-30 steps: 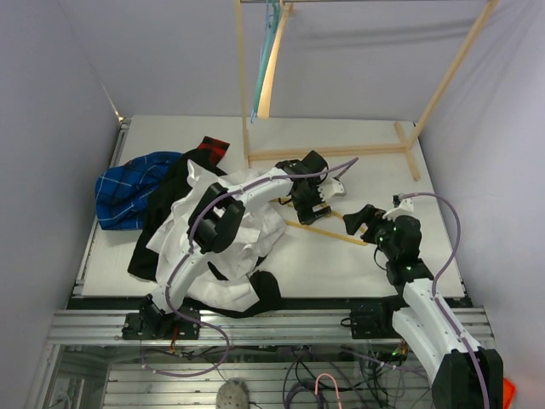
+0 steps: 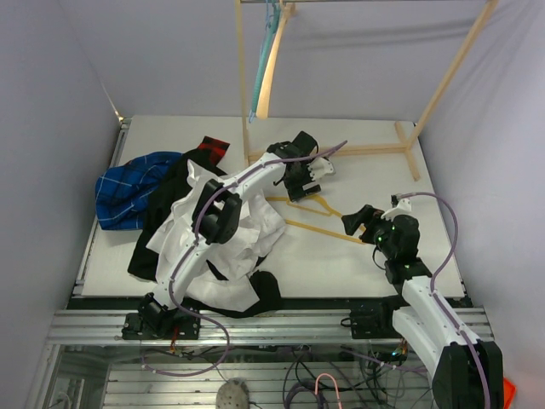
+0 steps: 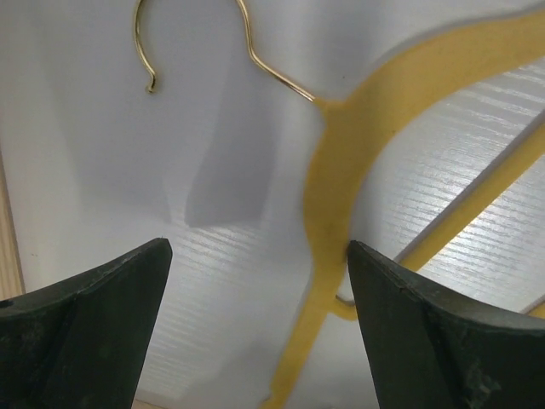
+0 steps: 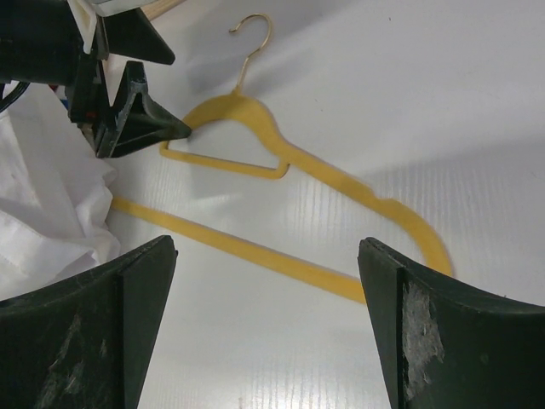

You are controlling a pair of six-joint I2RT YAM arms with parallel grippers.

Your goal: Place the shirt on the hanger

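The yellow hanger lies flat on the white table, and its metal hook shows in the right wrist view. My left gripper is open above it; the neck and one shoulder of the hanger pass by the right-hand finger in the left wrist view, though whether they touch cannot be told. A crumpled white shirt lies to the left of the hanger, partly under my left arm. My right gripper stands open and empty over the right end of the hanger.
Blue plaid cloth and black cloth are heaped at the left. A wooden rack stands at the back, with other hangers on its rail. Bare table shows at the front right.
My left gripper has shifted back and slightly left, showing more of the hanger's neck area. The right arm has barely moved, and the clothes lie as before.
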